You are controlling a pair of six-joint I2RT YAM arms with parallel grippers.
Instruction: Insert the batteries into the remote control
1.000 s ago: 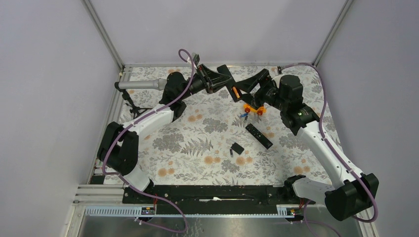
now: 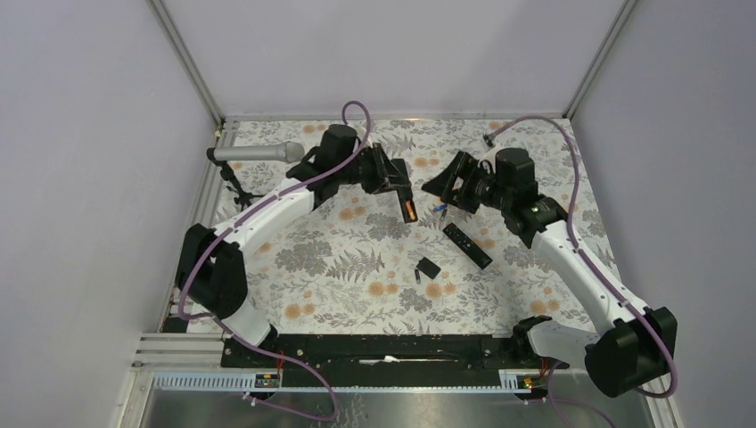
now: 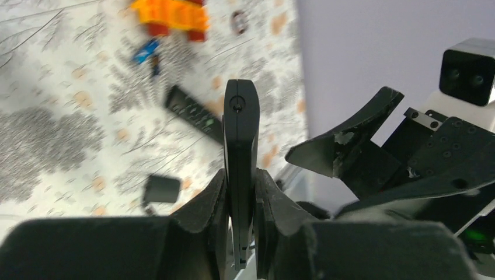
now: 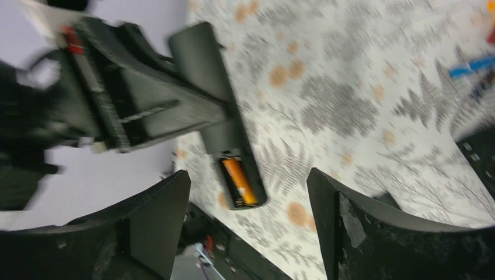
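A black remote [image 2: 404,190] hangs in my left gripper [image 2: 383,178], which is shut on it; in the right wrist view its open battery compartment holds an orange battery [image 4: 239,179]. The left wrist view shows the remote [image 3: 240,146] edge-on between the fingers. My right gripper [image 2: 443,185] hangs to the right of the remote, part open, with nothing seen between its fingers. A second remote [image 2: 467,245] lies on the table below it, and a small dark flat piece [image 2: 429,267] lies nearer the front, perhaps the battery cover.
An orange toy [image 3: 175,16] and small blue items [image 2: 439,208] lie below the right gripper. A grey bar on a stand [image 2: 250,153] is at the back left. The patterned tablecloth [image 2: 330,276] is clear at the front left.
The left gripper has moved down toward the front with the remote, which now stands more upright in the top view. The right gripper has drawn apart from it, slightly lower in the picture.
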